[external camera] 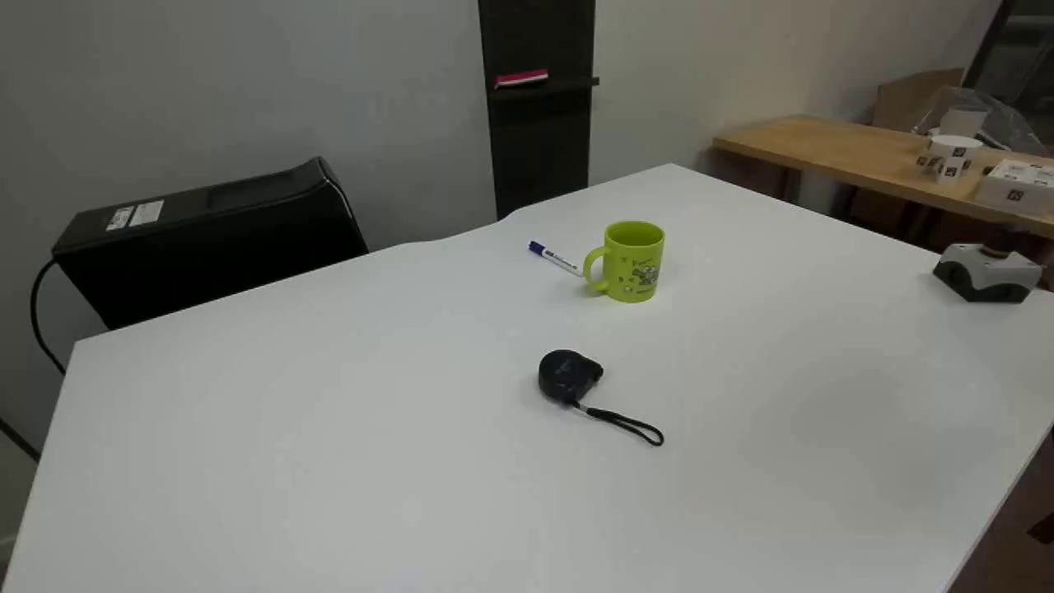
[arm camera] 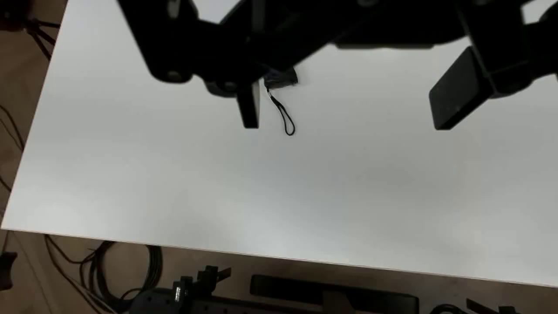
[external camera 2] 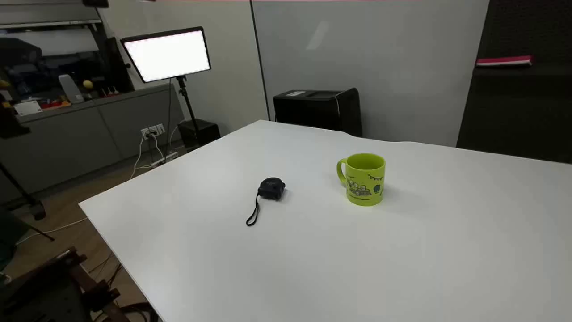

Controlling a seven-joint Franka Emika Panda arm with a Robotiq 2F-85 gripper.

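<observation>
On the white table stands a lime-green mug [external camera: 632, 265], upright, with printed figures on its side; exterior view 2 shows the same mug [external camera 2: 365, 181] with its handle to the left. A black tape measure [external camera: 567, 376] with a wrist strap lies apart from it, nearer the front. Behind the mug's handle is a white marker with a blue cap [external camera: 538, 248]; the mug hides it in exterior view 2. My gripper appears only in the wrist view, wide open and empty. Its left finger partly covers the tape measure [arm camera: 282, 78], which lies beyond it on the table.
A grey and black box-shaped device [external camera: 988, 271] sits at the table's right edge. Beyond the table's back edge is a black case [external camera: 212, 237]. A lit panel lamp [external camera 2: 169, 54] stands off the table. Much of the white table [external camera 2: 225, 257] is bare.
</observation>
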